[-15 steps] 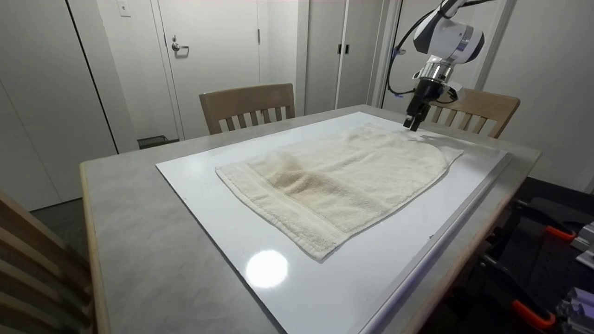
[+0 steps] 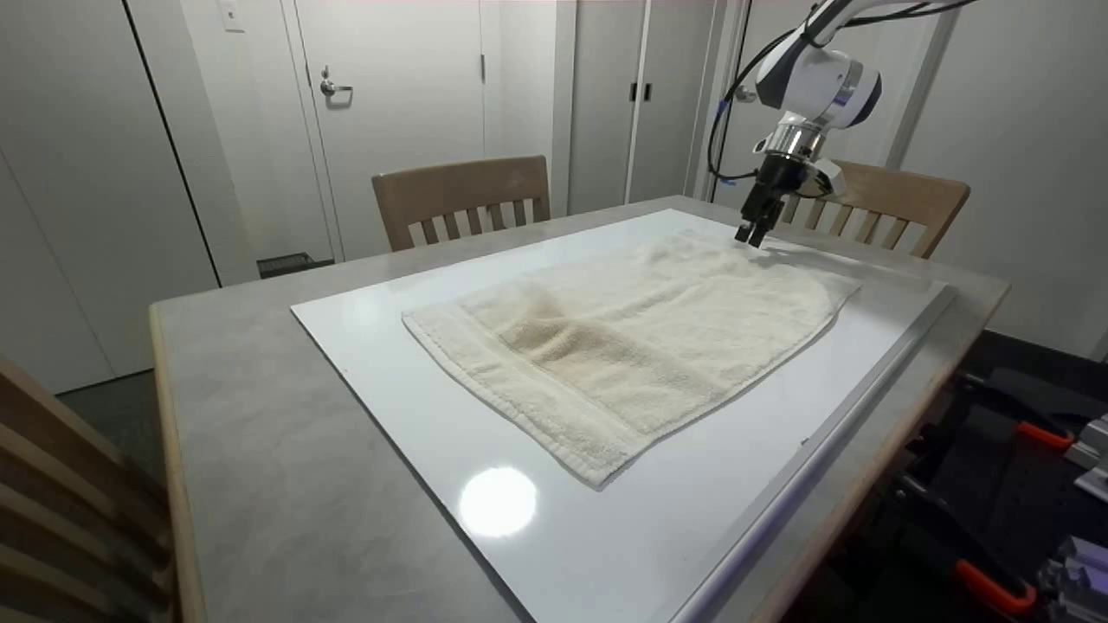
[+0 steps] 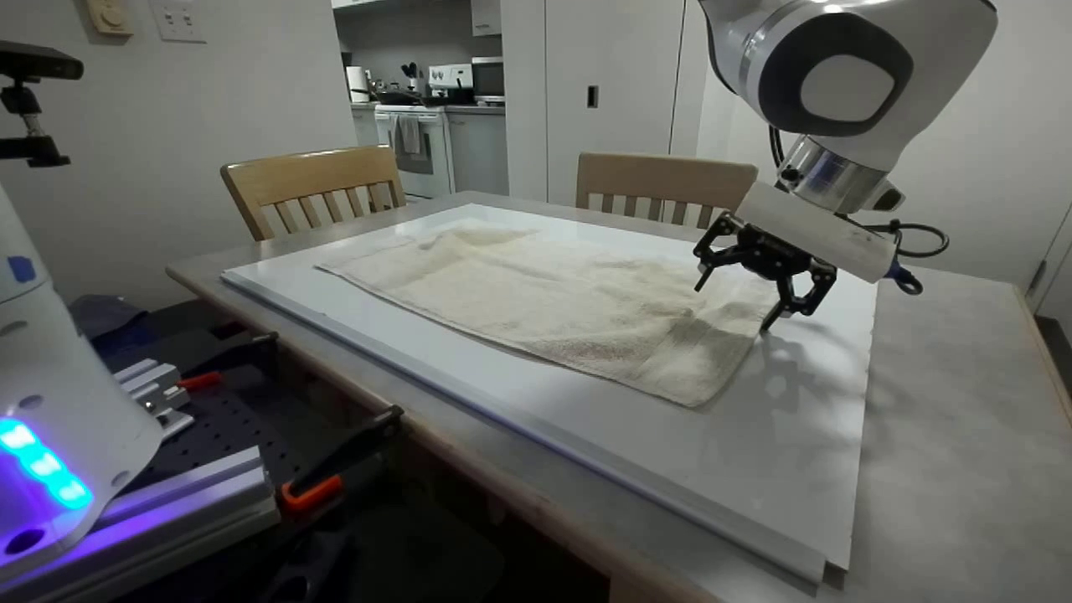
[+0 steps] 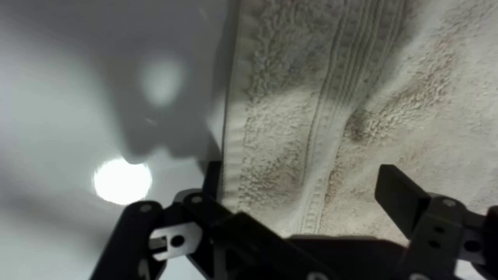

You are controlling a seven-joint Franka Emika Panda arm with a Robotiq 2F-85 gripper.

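Observation:
A cream towel (image 2: 665,322) lies spread on a white board, with wrinkles and a raised fold near its end closer to exterior view 1. At its far end in that view, my gripper (image 2: 749,237) is low over the towel's border. Exterior view 2 shows the gripper (image 3: 734,301) tilted, fingers wide apart across the edge of the towel (image 3: 543,291). In the wrist view, one finger (image 4: 213,179) is beside the hemmed edge, the other finger (image 4: 397,196) over the cloth. Between them runs the towel's ribbed band (image 4: 345,93), not gripped. Whether the fingertips touch anything is unclear.
The white board (image 2: 415,343) covers much of the grey table (image 2: 270,415) and has a raised strip (image 2: 831,446) along one side. Wooden chairs (image 2: 467,197) stand around the table. Bare board surrounds much of the towel.
My gripper has shifted a little left and slightly lower in exterior view 1. By the gripper, the far end of the towel looks slightly changed; the rest lies as before.

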